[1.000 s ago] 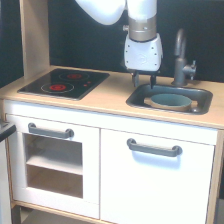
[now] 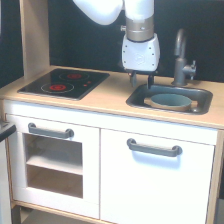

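My gripper (image 2: 142, 80), on a white arm, points down over the counter between the stove and the sink. Its dark fingers (image 2: 151, 80) stand apart, and I see nothing between them. A blue-green pot or bowl (image 2: 169, 101) with light edges sits in the dark sink (image 2: 205, 103), below and to the right of the gripper. Its inside is blue-green and looks empty.
A black cooktop (image 2: 64, 84) with red rings is at the left of the wooden counter (image 2: 107, 101). The faucet (image 2: 181, 62) rises behind the sink. Below are a white cabinet door (image 2: 150, 185) and a windowed oven door (image 2: 58, 133).
My gripper has shifted slightly to the left. The pot, sink, stove and doors look unchanged.
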